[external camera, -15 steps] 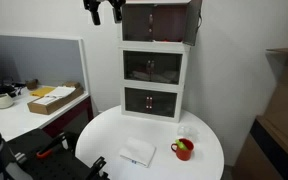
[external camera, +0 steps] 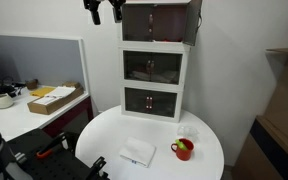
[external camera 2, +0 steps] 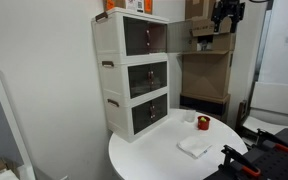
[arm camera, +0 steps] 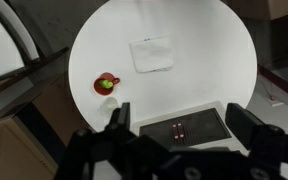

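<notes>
High over the round white table [external camera: 120, 130] hangs my gripper [external camera: 106, 18], open and empty, near the top of the cabinet. From above, the wrist view looks down past the gripper at the tabletop. A red mug [arm camera: 104, 85] with something green in it stands on the table, and a clear cup [arm camera: 109, 104] is beside it. A folded white cloth [arm camera: 152, 54] lies flat near the middle. The white cabinet [external camera 2: 107, 75] has three tiers with dark doors; at the top tier one door [external camera: 193, 22] is swung open.
Left of the table, a cardboard box [external camera: 54, 98] and a white mug [external camera: 3, 101] rest on another surface. Cardboard boxes [external camera 2: 206, 75] are stacked behind the cabinet. Much of the white tabletop is bare.
</notes>
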